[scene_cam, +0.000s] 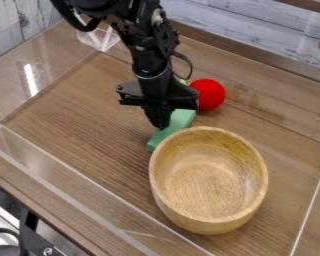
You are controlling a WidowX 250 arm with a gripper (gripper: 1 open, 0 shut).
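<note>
My black gripper [160, 120] hangs in the middle of the view, low over a green object [175, 127] that lies on the wooden table [69, 130]; its fingertips are hard to make out against it. A red ball-like object [207, 93] sits just behind and right of the gripper. The large wooden bowl [208, 190] stands in front, close beside the green object. I cannot see whether the fingers are open or shut.
A clear plastic item [99, 35] lies at the back left. The table's left part and the strip right of the bowl are clear. A white wall runs along the back.
</note>
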